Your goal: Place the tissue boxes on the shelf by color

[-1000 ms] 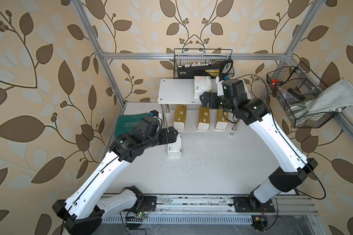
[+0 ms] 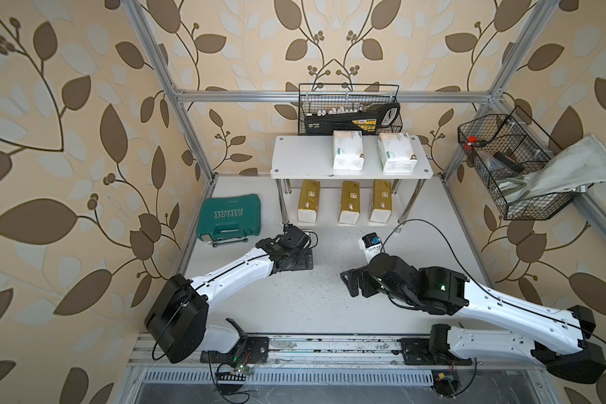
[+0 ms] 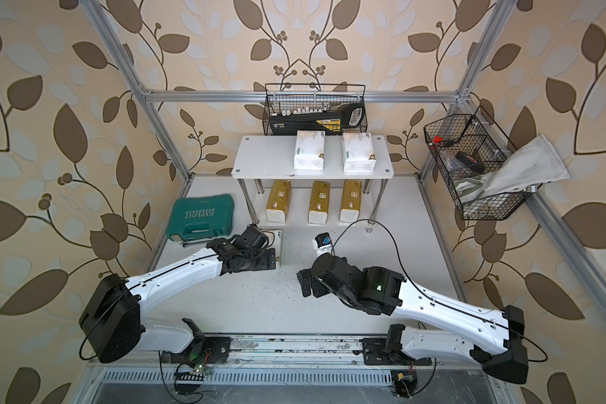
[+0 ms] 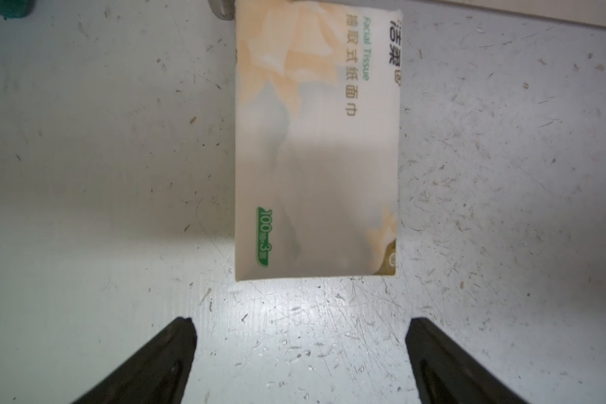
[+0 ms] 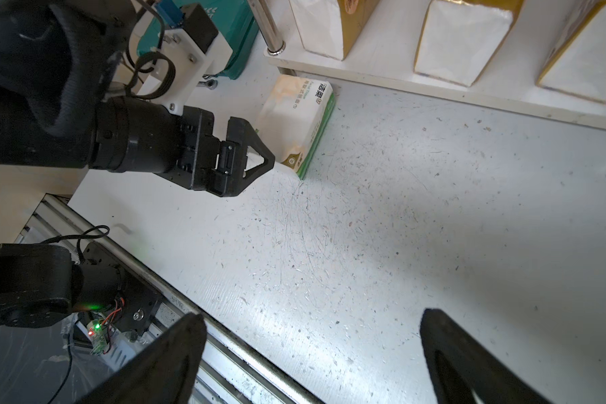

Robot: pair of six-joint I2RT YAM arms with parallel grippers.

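Observation:
A white tissue pack (image 4: 316, 155) with peach print lies flat on the table in front of the shelf; in the top left view my left arm mostly covers it. My left gripper is open and low, its fingers apart just short of the pack's near end, nothing between them. My right gripper is open and empty above bare table, to the right of the pack. On the shelf's top board (image 2: 303, 158) stand two white packs, one mid-right (image 2: 348, 149) and one far right (image 2: 397, 153). Below are three gold packs, left (image 2: 309, 200), middle (image 2: 350, 202) and right (image 2: 381, 200).
The top board's left half is bare. A green tool case (image 2: 229, 216) lies left of the shelf. A wire basket (image 2: 303, 101) hangs behind the shelf, another (image 2: 538, 212) on the right wall. The table's front and right areas are clear.
My right arm has drawn back from the shelf top and come down over the table. My left arm has lowered and pulled in, its gripper now just short of the loose white pack.

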